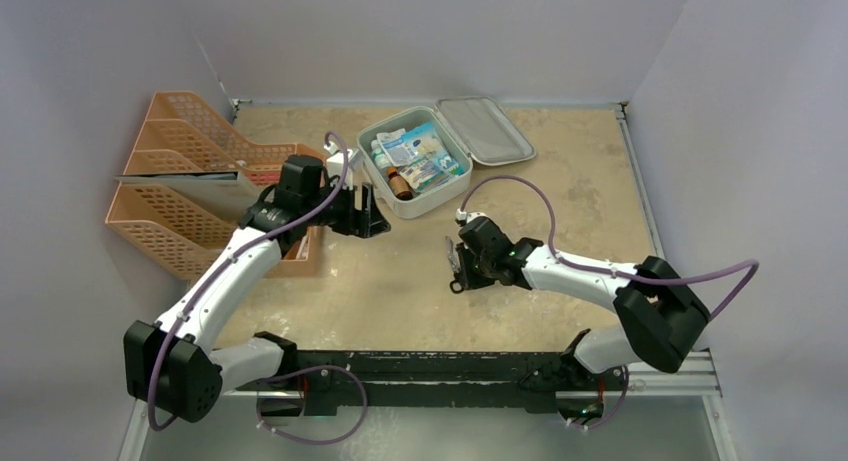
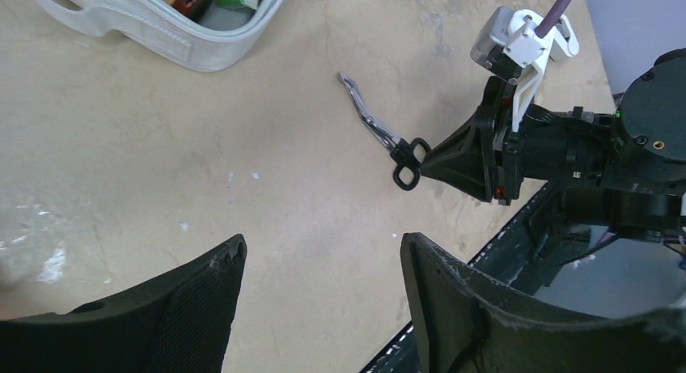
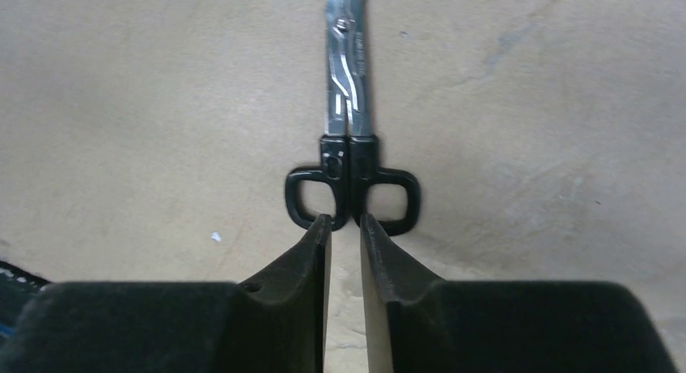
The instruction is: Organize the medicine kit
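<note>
A pair of scissors (image 3: 348, 146) with black handles and bent metal blades lies flat on the table. In the right wrist view my right gripper has its fingertips at the near end of the handles, a narrow gap between them; whether they touch the handles I cannot tell. The scissors (image 2: 380, 130) also show in the left wrist view, beside the right gripper. My left gripper stands wide open over bare table, nothing between its fingers. The medicine kit (image 1: 408, 209), a pale open case, holds bottles and packets.
The kit's grey lid (image 1: 487, 131) lies folded back to the right. An orange slatted basket (image 1: 150, 221) stands at the left, partly behind the left arm. The right back of the table is clear.
</note>
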